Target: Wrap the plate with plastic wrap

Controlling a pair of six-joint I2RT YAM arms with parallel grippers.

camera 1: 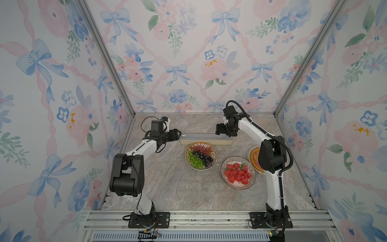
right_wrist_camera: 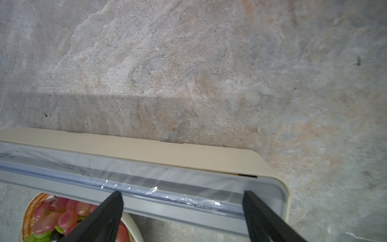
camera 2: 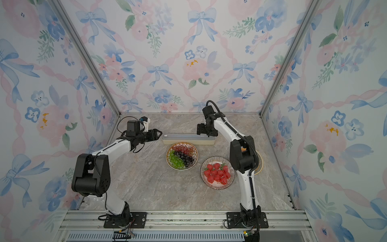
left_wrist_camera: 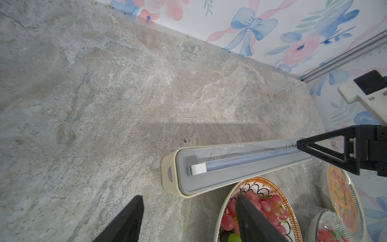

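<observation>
A long cream plastic wrap dispenser (camera 1: 197, 141) with a grey top lies across the table. Clear film (right_wrist_camera: 133, 173) stretches along its top, and a small white cutter (left_wrist_camera: 198, 168) sits at its left end. Just in front stands a patterned plate (camera 1: 186, 156) of red, green and black grapes. My left gripper (camera 1: 178, 134) is open by the dispenser's left end, with nothing between its fingers. Over the dispenser's right end hangs my right gripper, open; the film's edge lies below and between its fingers, apparently not gripped.
A ribbed plate (camera 1: 222, 177) of strawberries is at front right, with glints of clear film over it. Behind the right arm, a pizza plate (camera 1: 254, 161) is partly hidden. The table's left and front areas are otherwise clear.
</observation>
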